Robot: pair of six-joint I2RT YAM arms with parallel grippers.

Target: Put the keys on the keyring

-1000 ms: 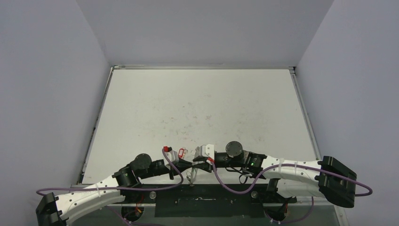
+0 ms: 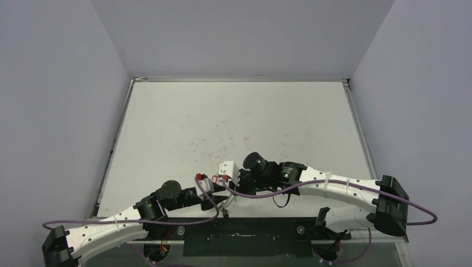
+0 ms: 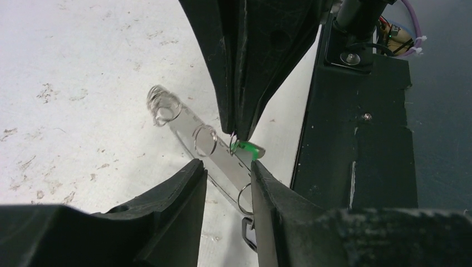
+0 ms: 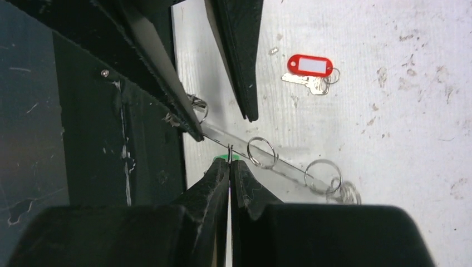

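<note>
A clear bar keyring (image 3: 214, 164) with several metal loops hangs in the air from my right gripper. In the left wrist view my left gripper is open, nothing between its fingers. My right gripper is shut, a thin metal ring (image 3: 234, 143) at its fingertips. Behind those tips shows a green piece (image 3: 250, 149); whether it hangs from that ring I cannot tell. A silver key (image 4: 311, 83) with a red tag (image 4: 310, 65) lies flat on the table in the right wrist view.
A dark strip (image 2: 245, 236) runs along the table's front edge, close to the bar. The white tabletop (image 2: 239, 111) behind the arms is clear. Both arms are close together, their grippers nearly meeting.
My right arm has shifted left and a little away from the front edge, now covering part of the red tag in the top view. The left gripper's fingers have opened; its arm is nearly still.
</note>
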